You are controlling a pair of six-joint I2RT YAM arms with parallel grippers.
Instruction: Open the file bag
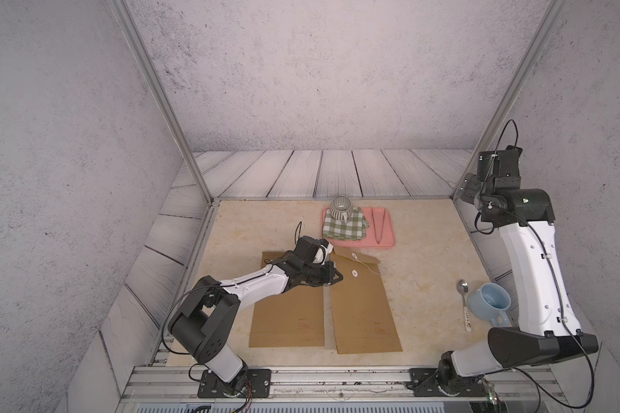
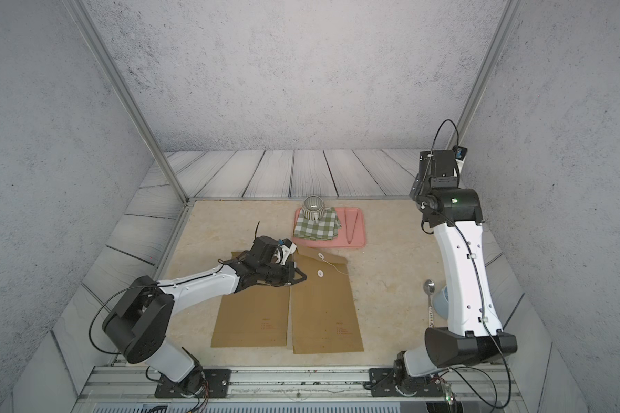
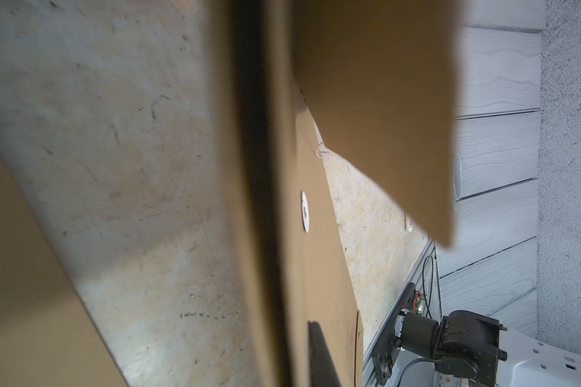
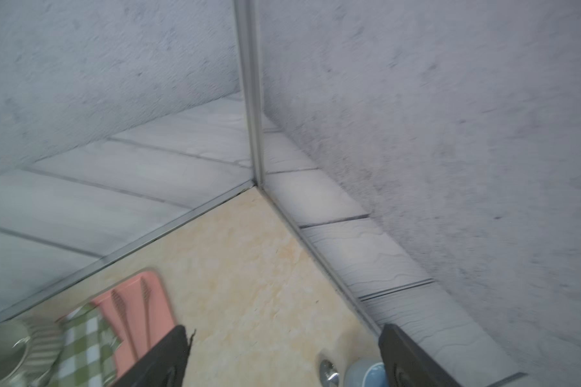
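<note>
The brown file bag (image 1: 365, 313) lies on the right of two on the table, its flap (image 2: 321, 256) at the far end lifted. A string hangs from the bag near its two white discs. At its upper left edge, my left gripper (image 1: 336, 275) is shut on the bag; in the left wrist view the edge runs upright close to the camera, with one dark finger (image 3: 321, 361) in front of it. My right gripper is raised at the far right, fingers spread and nothing between them.
Another brown bag (image 1: 289, 323) lies flat under the left arm. Behind are a pink tray (image 1: 385, 239), a checkered cloth (image 1: 341, 228) and a striped cup (image 1: 340, 205). A spoon (image 1: 465, 303) and blue mug (image 1: 489, 301) stand right. Table between bag and spoon is clear.
</note>
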